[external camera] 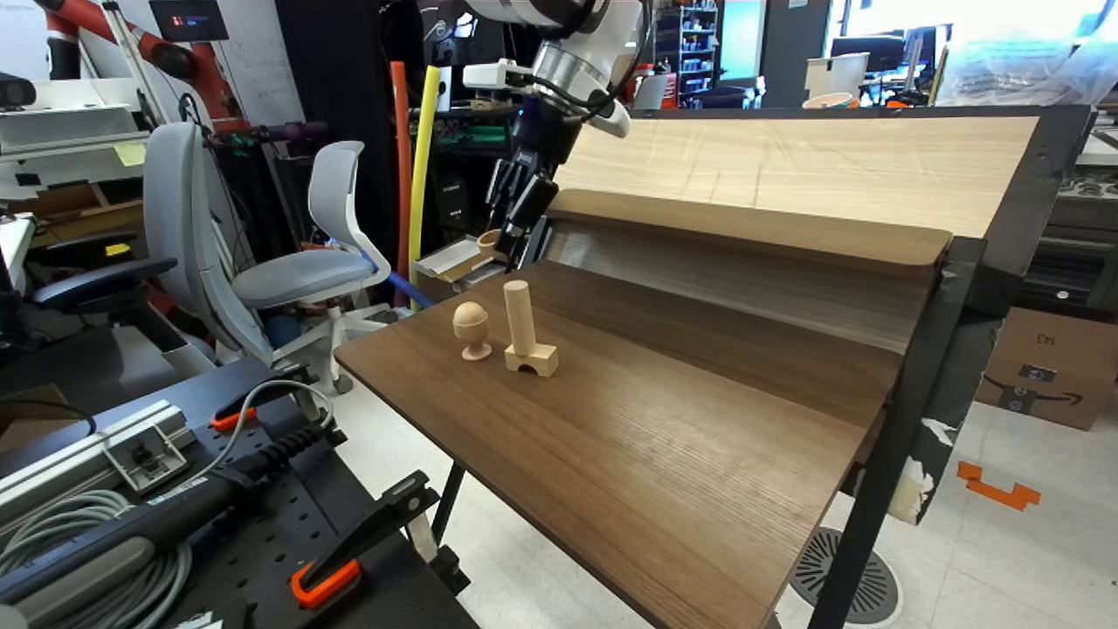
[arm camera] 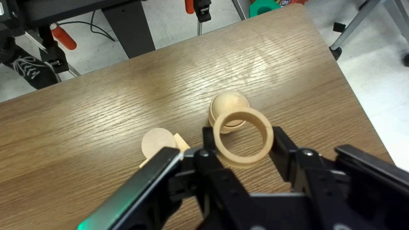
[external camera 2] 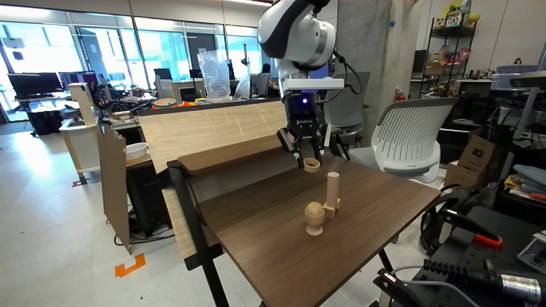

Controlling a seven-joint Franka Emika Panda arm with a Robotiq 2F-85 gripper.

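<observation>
A pale wooden ring [arm camera: 242,160] is held between the two fingers of my gripper, which is shut on it above the table. The same ring [external camera 2: 312,164] shows below the fingertips in exterior view 2. On the table stands a wooden cup with a ball in it [external camera: 472,329]; from the wrist it appears partly behind the ring's far edge. Beside that cup, an upright wooden cylinder [external camera: 519,318] rises from an arched block [external camera: 534,360]. Seen from above, the cylinder's round top [arm camera: 157,141] lies left of the ring and covers much of the block.
The brown tabletop [external camera: 671,419] is clear across its middle and right in exterior view 1. A raised shelf [external camera: 744,227] runs along its back. Grey chairs [external camera: 325,262] stand past the far left corner.
</observation>
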